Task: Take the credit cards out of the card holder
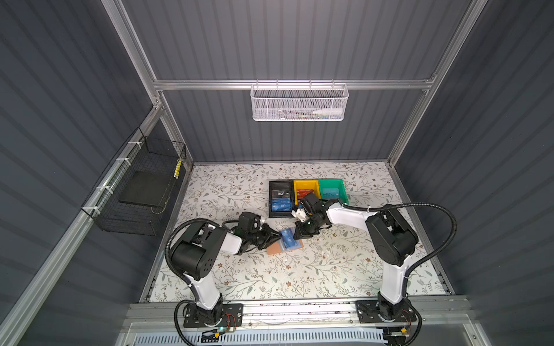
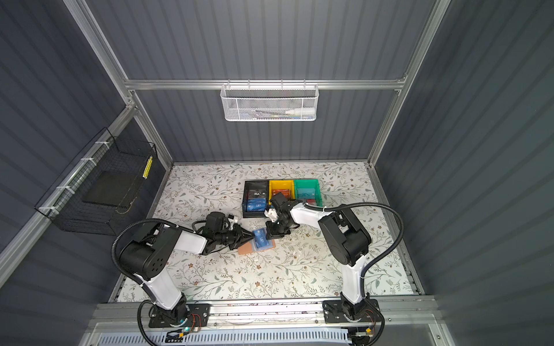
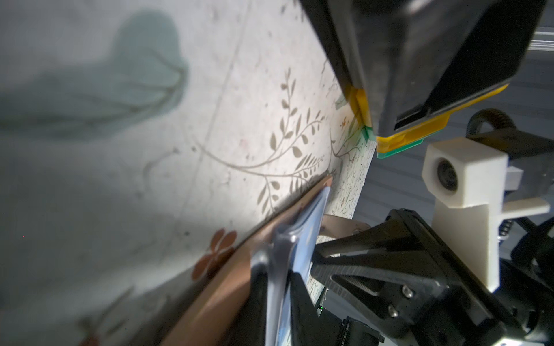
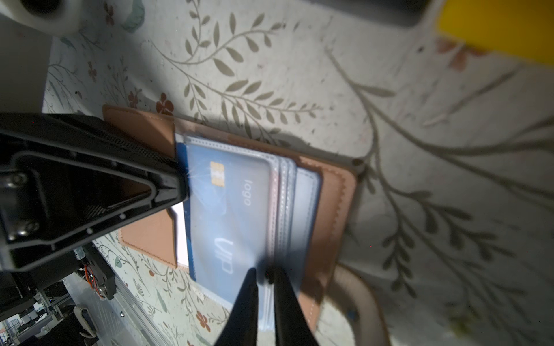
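The open tan card holder (image 4: 326, 213) lies on the table, its clear sleeves holding blue cards (image 4: 228, 219) marked VIP; the top views show it between both arms. My right gripper is shut on the sleeve edges at the holder's near part. My left gripper is at the other side, its fingertips beside the sleeves at the cards' edge; its fingers look part open, with clear plastic between or behind them, and whether it grips cannot be told.
Black (image 1: 271, 213), yellow (image 1: 305, 183) and green (image 1: 340, 187) bins stand behind the holder, holding cards. A black wire basket (image 1: 144, 190) hangs at the left wall. The front of the table is mostly clear.
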